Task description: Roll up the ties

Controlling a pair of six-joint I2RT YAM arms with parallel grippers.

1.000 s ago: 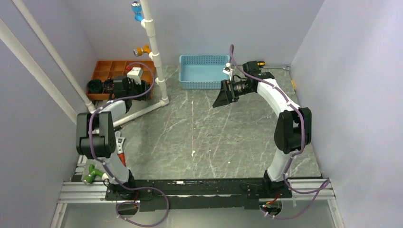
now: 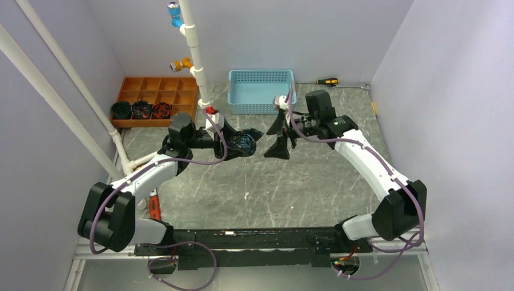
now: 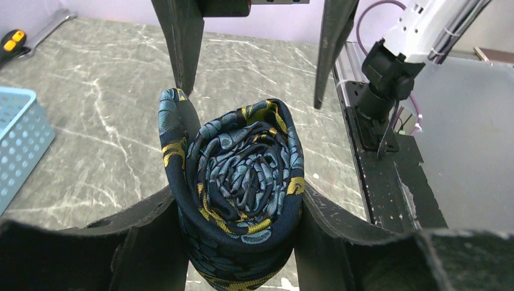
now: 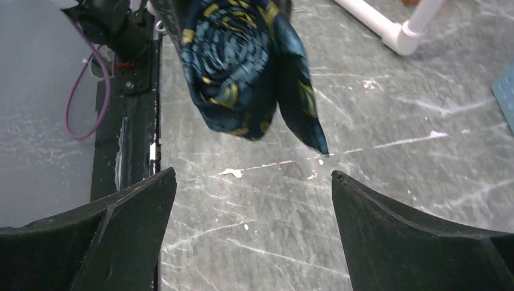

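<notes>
A dark blue tie with yellow pattern (image 3: pixel 245 173), rolled into a coil, is gripped by my left gripper (image 2: pixel 242 143) above the middle of the table. Its loose tail (image 4: pixel 301 100) sticks out to one side of the roll, toward my right gripper in the top view. My right gripper (image 2: pixel 273 143) stands open just right of the roll, its fingers apart and nothing between them. In the right wrist view the roll lies beyond the spread fingers (image 4: pixel 388 230). Three rolled ties (image 2: pixel 142 110) sit in compartments of the orange-brown divided box (image 2: pixel 180 82) at the back left.
An empty blue basket (image 2: pixel 260 110) stands at the back centre. White pipes (image 2: pixel 193 48) rise near the box. A screwdriver (image 2: pixel 327 81) lies at the back right, and a red-handled tool (image 2: pixel 154 206) at front left. The front middle of the table is clear.
My left gripper came out from over the box, carrying the rolled tie right and forward to the table's middle. The right arm swung forward and its gripper now faces the roll.
</notes>
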